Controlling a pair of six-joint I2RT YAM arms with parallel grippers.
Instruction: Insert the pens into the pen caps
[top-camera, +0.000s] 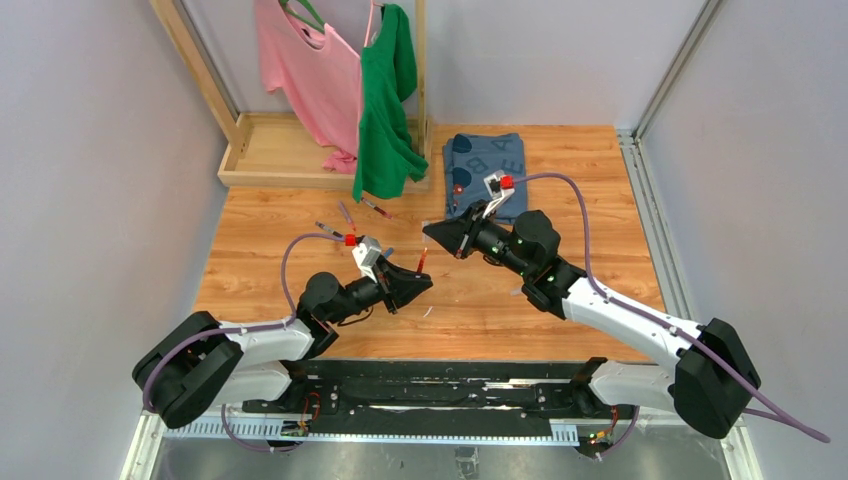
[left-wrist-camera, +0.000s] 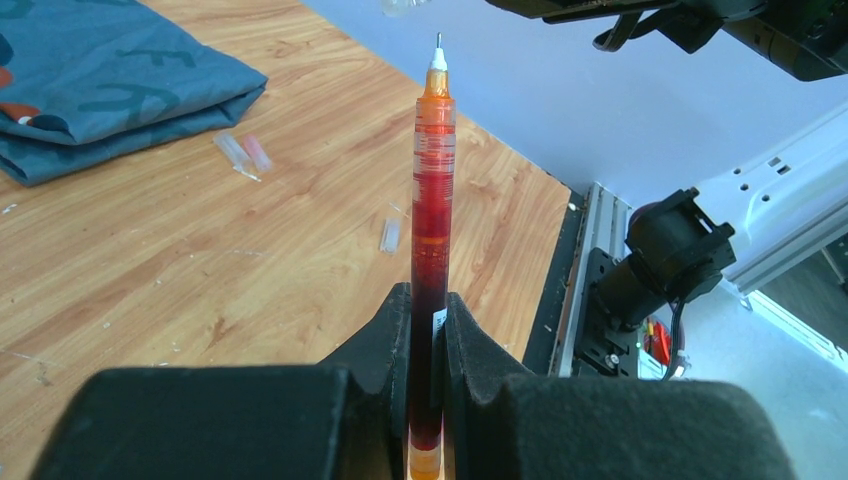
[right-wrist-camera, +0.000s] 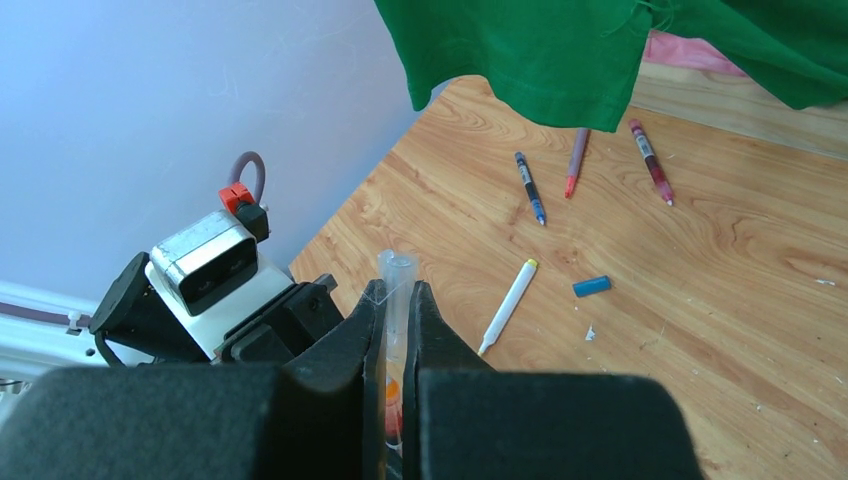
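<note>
In the left wrist view, a red-orange pen (left-wrist-camera: 433, 200) stands upright, bare tip up, with my left gripper shut on its lower part. A clear cap (right-wrist-camera: 398, 270) is pinched upright in my right gripper, which is shut on it. Above and slightly left of the pen's tip, part of the clear cap (left-wrist-camera: 402, 4) shows at the top of the left wrist view. Tip and cap are apart there. From the top, the right gripper (top-camera: 428, 232) is just behind the pen (top-camera: 421, 260) and the left gripper (top-camera: 428, 277).
A dark pen (right-wrist-camera: 530, 188), a purple pen (right-wrist-camera: 577, 162), a red pen (right-wrist-camera: 651, 163), a white pen (right-wrist-camera: 510, 305) and a blue cap (right-wrist-camera: 592, 286) lie on the table. Loose clear caps (left-wrist-camera: 390, 235) lie near the folded blue cloth (left-wrist-camera: 110, 90). A green shirt (top-camera: 388, 110) hangs behind.
</note>
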